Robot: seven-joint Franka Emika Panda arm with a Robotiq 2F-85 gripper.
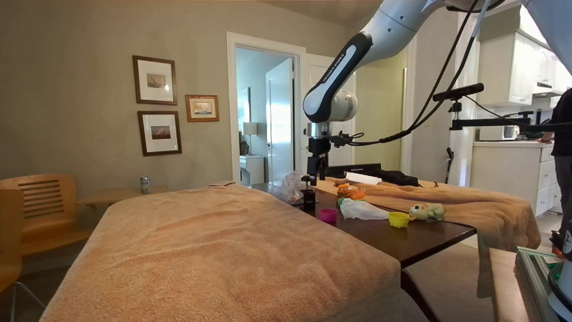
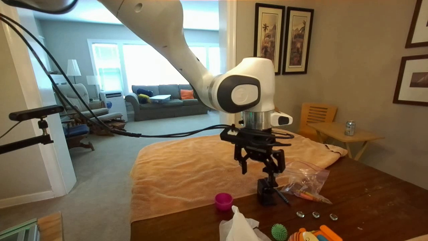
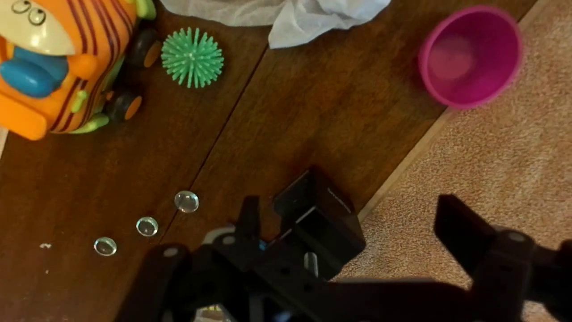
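Observation:
My gripper [image 2: 261, 169] hangs pointing down above the table, its fingers wide apart and nothing held between them. In the wrist view a small black box [image 3: 335, 228] shows below, nearer the left finger [image 3: 249, 214] than the right one [image 3: 456, 222]. That same black box [image 2: 264, 194] stands by the table's blanket-side edge, with a thin dark rod [image 2: 282, 196] beside it. A magenta cup [image 3: 472, 56] sits at the edge of the wood. In the wrist view the right-hand finger is off to the side, clear of the box's top.
Near the box are a clear plastic bag [image 2: 307, 180], three glass beads [image 3: 147, 226], a green spiky ball [image 3: 191, 57], an orange toy car [image 3: 69, 59] and white tissue [image 3: 305, 19]. A yellow cup [image 1: 398, 219] and a plush toy [image 1: 427, 211] stand farther along the table.

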